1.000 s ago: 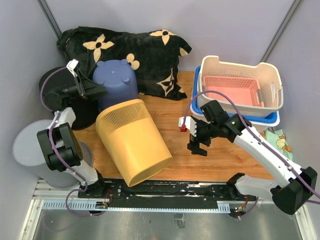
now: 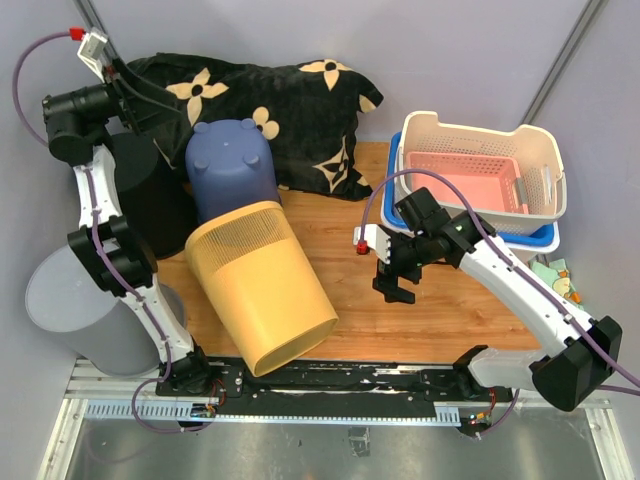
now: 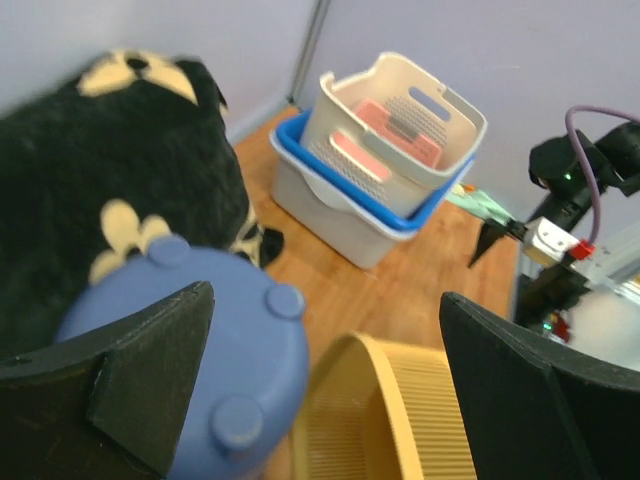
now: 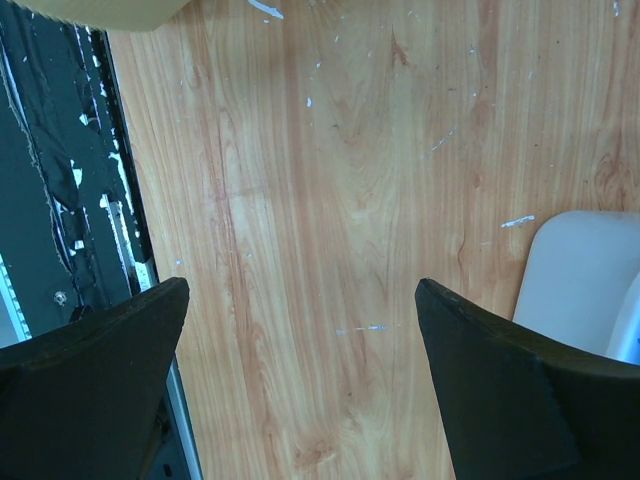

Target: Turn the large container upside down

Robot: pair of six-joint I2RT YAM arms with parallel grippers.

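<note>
On its side on the wooden floor lies the yellow container [image 2: 260, 290], its dark opening facing the front right and its ribbed end towards the back left. Behind it the blue container [image 2: 233, 165] stands bottom up, small round feet on top. My left gripper [image 2: 168, 105] is up at the back left, apart from both containers; its fingers are open, and past them the left wrist view shows the blue container [image 3: 235, 350] and the yellow one [image 3: 425, 400]. My right gripper [image 2: 385, 285] hangs open over bare floor, right of the yellow container, with nothing between its fingers.
Nested baskets [image 2: 480, 130] fill the back right. A black flowered cushion [image 2: 315, 120] leans on the back wall. A black bin [image 2: 150, 200] and a grey bin [image 2: 75, 305] crowd the left side. Bare floor [image 2: 345, 270] lies in the middle.
My left gripper has drawn back to the upper left, away from the containers. The yellow container has shifted slightly left. My right arm has shifted slightly.
</note>
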